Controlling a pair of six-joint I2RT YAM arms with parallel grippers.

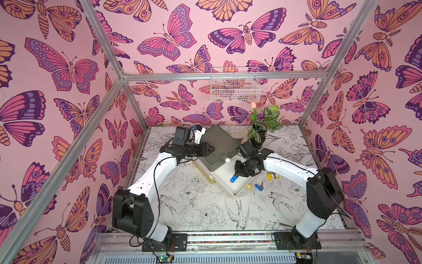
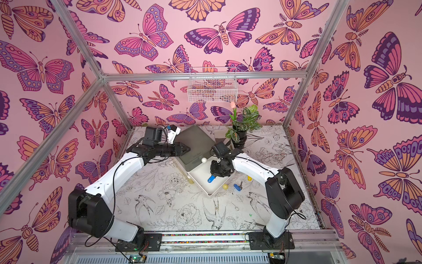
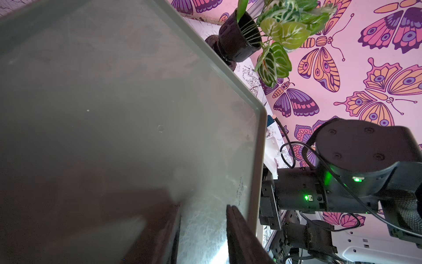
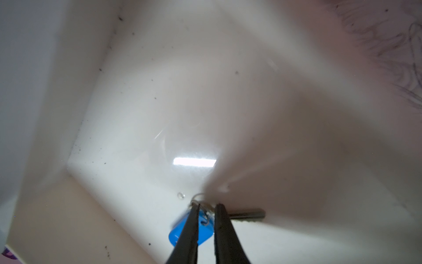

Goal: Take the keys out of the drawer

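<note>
A white drawer [image 1: 233, 193] sticks out from under a dark grey top [image 1: 217, 134]. Inside it lies a blue-tagged key [image 4: 179, 233], its metal shaft and a thin ring showing in the right wrist view. My right gripper reaches down into the drawer, shut, fingertips right at the tag and ring. Whether the thin ring is caught between them cannot be made out. At the grey top is my left gripper, its fingers closed on the top's edge.
A white round knob [image 1: 227, 160] is at the drawer's back. On the table to the right lie another blue key [image 1: 259, 187], a yellow-tagged key [image 1: 270, 176] and a small yellow ball [image 1: 248, 186]. A potted plant [image 1: 259, 132] stands behind. The front table is clear.
</note>
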